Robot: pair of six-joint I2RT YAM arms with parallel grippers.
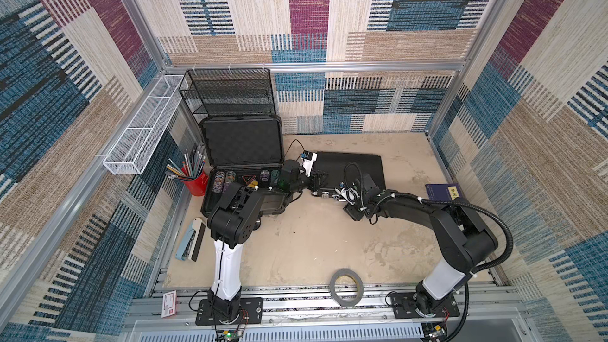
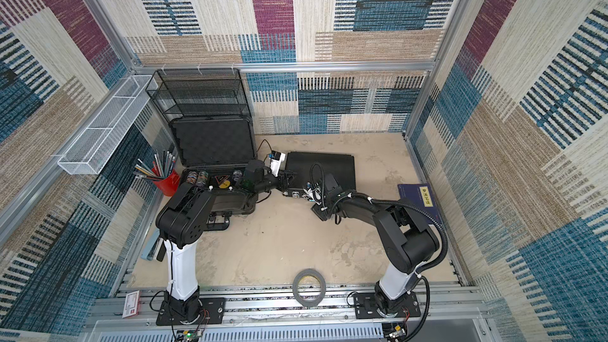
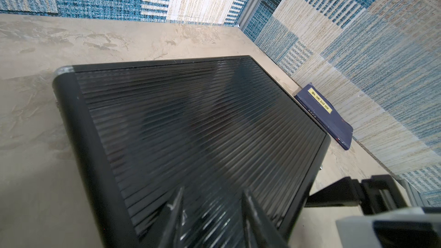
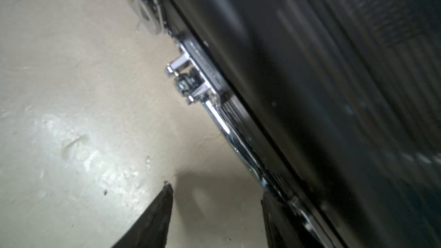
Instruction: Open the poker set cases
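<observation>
A black ribbed case [image 1: 365, 163] lies closed at the right of the table's back half. Metal latch hardware [image 4: 195, 75] and a shiny handle bar [image 4: 225, 126] run along its front edge. My left gripper is part open over the case lid, nothing visible between its fingers. By the front edge, my right gripper has its fingers apart, one beside the case side, one over bare table, with only table between them. The other poker case [image 1: 243, 142] stands with its lid up at the left, chips [image 1: 218, 182] inside, partly covered by my left arm.
A red pen cup [image 1: 196, 183] and a stapler [image 1: 186, 242] are at the left. A tape roll [image 1: 346, 287] sits at the front edge, a dark blue book [image 1: 442, 192] by the right wall. The table's front middle is clear.
</observation>
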